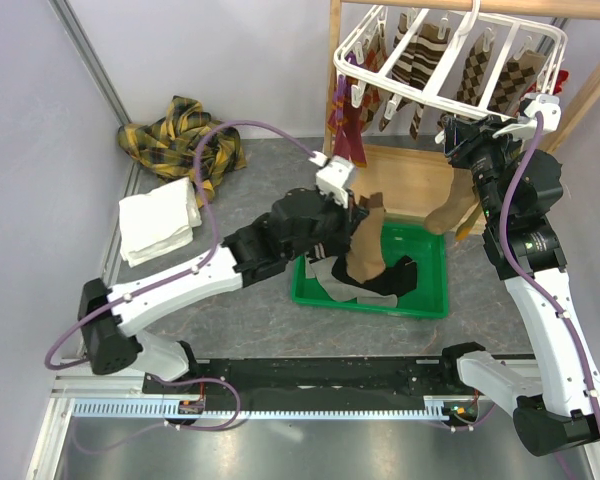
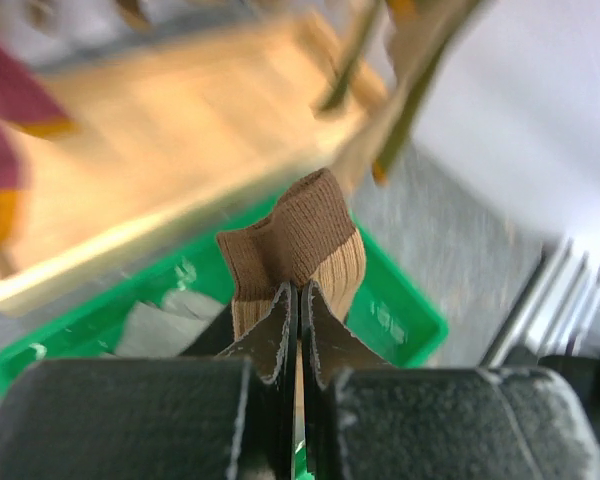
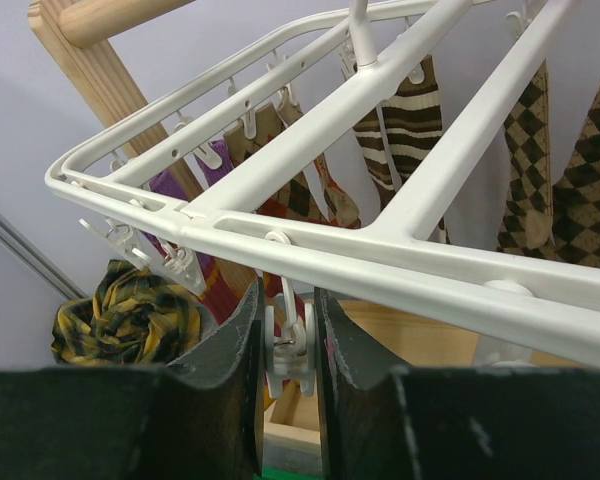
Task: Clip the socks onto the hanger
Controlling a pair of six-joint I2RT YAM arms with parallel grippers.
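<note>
My left gripper (image 1: 350, 212) is shut on a tan sock (image 1: 368, 245) (image 2: 320, 240) with a brown cuff, held up over the green bin (image 1: 430, 310) (image 2: 400, 330). My right gripper (image 1: 455, 140) is shut on a white clip (image 3: 290, 355) hanging from the front bar of the white hanger (image 1: 435, 100) (image 3: 430, 270). Patterned socks (image 1: 420, 55) (image 3: 525, 160) and maroon ones (image 1: 350, 130) hang from other clips. Dark and grey socks lie in the bin.
A wooden frame (image 1: 400, 165) carries the hanger. A yellow plaid cloth (image 1: 180, 150) and folded white cloths (image 1: 155, 220) lie at the left on the grey surface (image 1: 210, 330), whose front left is clear below the raised left arm.
</note>
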